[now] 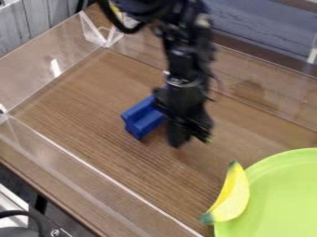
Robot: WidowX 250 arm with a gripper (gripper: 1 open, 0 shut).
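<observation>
My gripper [181,131] is in the middle of the view, blurred and dark, low over the wooden surface, just right of a blue block [143,116] that it partly hides. It looks shut, and nothing shows between its fingers. A green plate [279,199] lies at the lower right, cut off by the frame, with a yellow banana [228,196] at its left rim.
Clear plastic walls edge the wooden surface [106,176] at the left and front. Bare wood lies left of the block and in front of the gripper. A dark cable runs at the lower left corner.
</observation>
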